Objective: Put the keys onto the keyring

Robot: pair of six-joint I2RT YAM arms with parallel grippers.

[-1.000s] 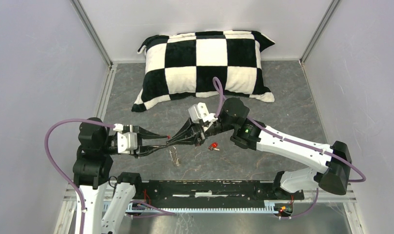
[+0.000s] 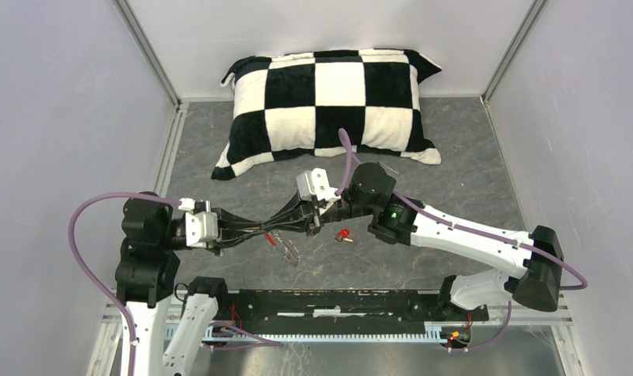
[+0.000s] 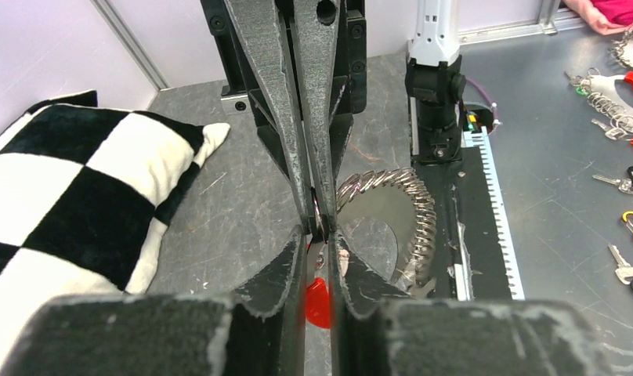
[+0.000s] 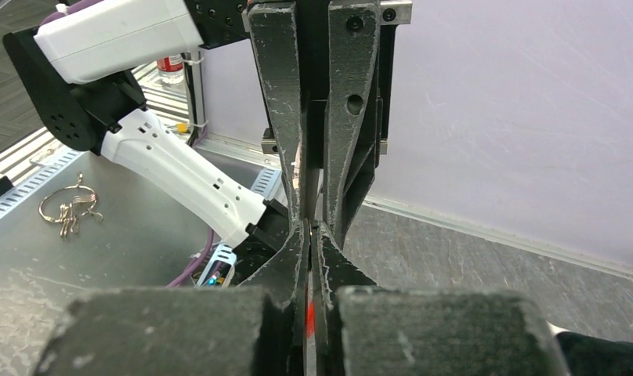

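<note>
My two grippers meet tip to tip at the centre left, the left gripper (image 2: pixel 258 227) from the left, the right gripper (image 2: pixel 268 225) from the right. In the left wrist view a steel keyring (image 3: pixel 419 227) crowded with metal loops hangs at the meeting tips, with a red piece (image 3: pixel 317 305) below them. The right gripper is shut; what its tips pinch is hard to tell. The left fingers look close together around the red-tagged piece; whether they are fully shut is unclear. A loose red-tagged key (image 2: pixel 344 235) lies on the floor right of the grippers.
A checkered cushion (image 2: pixel 329 110) lies along the back wall. The grey floor (image 2: pixel 462 188) is clear at the right. A black rail with a toothed strip (image 2: pixel 352 305) runs along the front edge. Walls stand on both sides.
My left gripper's fingers have drawn closer together. The red piece now shows below the tips, and the hanging ring sits slightly farther right. The right arm has shifted slightly left.
</note>
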